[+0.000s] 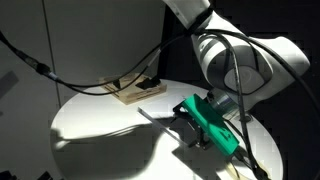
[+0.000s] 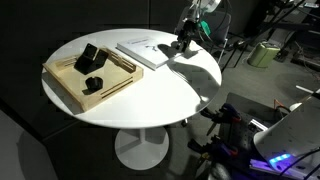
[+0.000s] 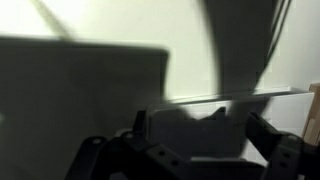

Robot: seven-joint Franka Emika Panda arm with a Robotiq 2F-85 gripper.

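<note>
My gripper is open, its two dark fingertips apart at the lower edge of the wrist view with nothing seen held between them. A white flat panel (image 3: pixel 285 108) lies beneath and beyond the fingers, partly in shadow. In exterior view 2 this flat white panel (image 2: pixel 145 49) rests on the far half of the white table (image 2: pixel 130 108), and the gripper (image 2: pixel 183 43) is close to its right end. Exterior view 1 shows the green part of the arm (image 1: pixel 210 125) low over the table; the fingertips are hard to make out there.
A wooden tray (image 2: pixel 112 96) stands on the table's left side, holding a black block (image 2: pixel 92 58) and a small round black object (image 2: pixel 94 84). Black cables (image 1: pixel 125 82) hang across exterior view 1. The table's front part is bare.
</note>
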